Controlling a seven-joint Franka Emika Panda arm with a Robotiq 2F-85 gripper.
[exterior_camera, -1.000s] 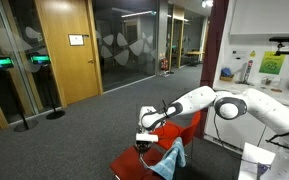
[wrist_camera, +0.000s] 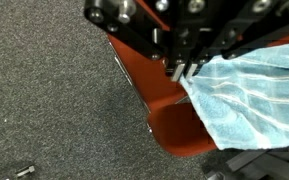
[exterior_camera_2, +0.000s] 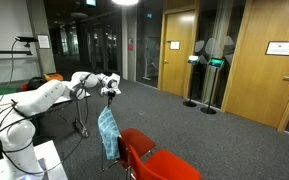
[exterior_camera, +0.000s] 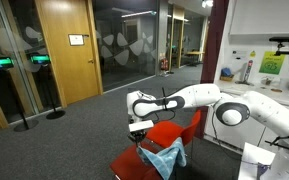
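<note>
A light blue towel (exterior_camera: 167,159) lies draped over a red chair in exterior view 1. My gripper (exterior_camera: 140,149) is at its upper left corner, above the red seat. In exterior view 2 the towel (exterior_camera_2: 108,133) hangs down in a long strip below the gripper (exterior_camera_2: 109,105). The wrist view shows the gripper shut on the edge of the towel (wrist_camera: 252,98), whose striped cloth spreads to the right. What lies exactly between the fingertips is small and partly hidden.
Red chairs (exterior_camera_2: 169,166) stand close together around the towel. Below the gripper a red seat (wrist_camera: 180,130) is in view over grey carpet (wrist_camera: 59,110). Open floor stretches to the left in exterior view 1. A white cabinet (exterior_camera: 246,133) stands behind the arm.
The arm's wrist has risen and shifted left in exterior view 1. The towel's upper left corner has followed, so the cloth looks more stretched out toward the left.
</note>
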